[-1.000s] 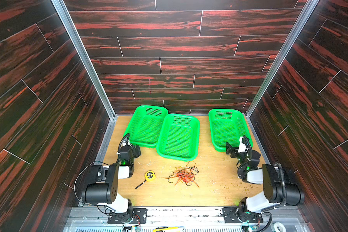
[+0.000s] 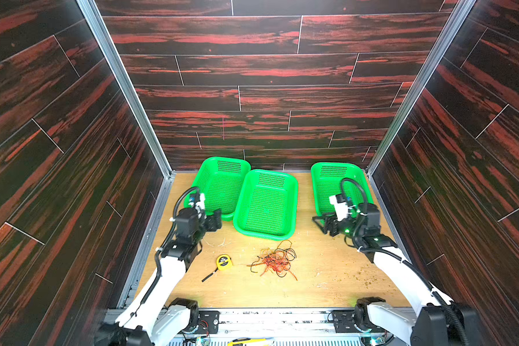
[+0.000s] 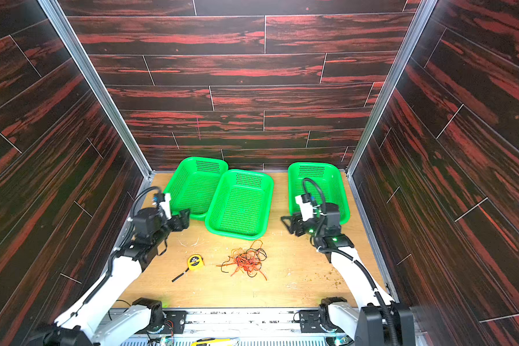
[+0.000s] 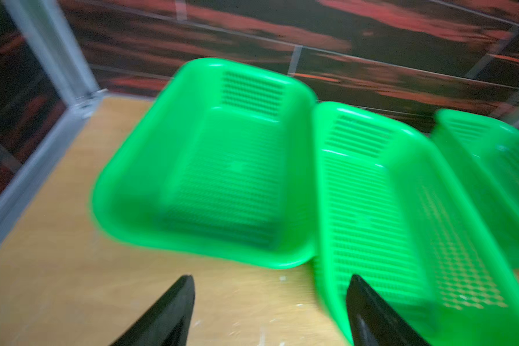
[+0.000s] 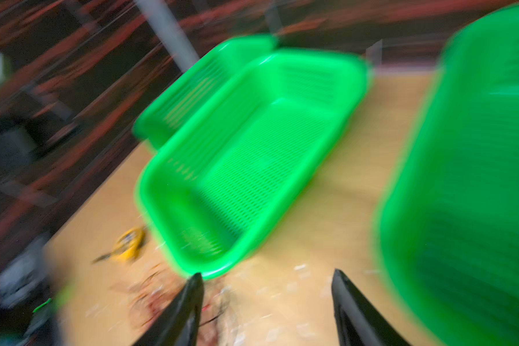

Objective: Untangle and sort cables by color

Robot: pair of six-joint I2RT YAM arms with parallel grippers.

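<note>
A tangle of red, orange and dark cables (image 2: 275, 260) lies on the table in front of the middle green basket (image 2: 265, 204); the right wrist view shows it blurred. My left gripper (image 2: 213, 219) is raised near the front of the left basket (image 2: 219, 184), its fingers apart in the left wrist view with nothing between them. My right gripper (image 2: 323, 225) hangs beside the front left of the right basket (image 2: 334, 173), fingers apart and empty, above the table.
A yellow tape measure (image 2: 223, 261) with a black strip lies left of the cables. The wooden table (image 2: 328, 276) is clear right of the cables. Dark walls enclose the sides and back.
Both arms have lifted up. My left gripper has moved right, and my right gripper has moved left toward the middle. Baskets and cables are unchanged.
</note>
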